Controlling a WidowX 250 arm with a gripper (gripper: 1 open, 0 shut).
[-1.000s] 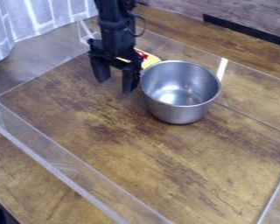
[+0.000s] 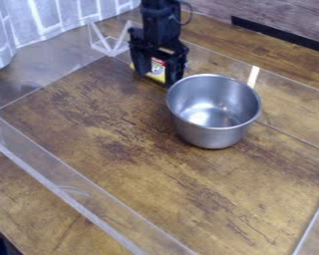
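My black gripper (image 2: 157, 60) hangs at the upper middle, its fingers spread open over a yellow object with some white and red (image 2: 159, 72), which it partly hides. Whether the fingertips touch it is hard to tell. A large steel pot (image 2: 213, 122) stands just to the right and nearer the front, empty inside.
The wooden table (image 2: 109, 169) is clear across the front and left. Clear edging runs along the left side, with a pale curtain (image 2: 36, 25) behind it at the back left.
My gripper has moved back, away from the viewer and slightly right, from the open table beside the pot to over the yellow object.
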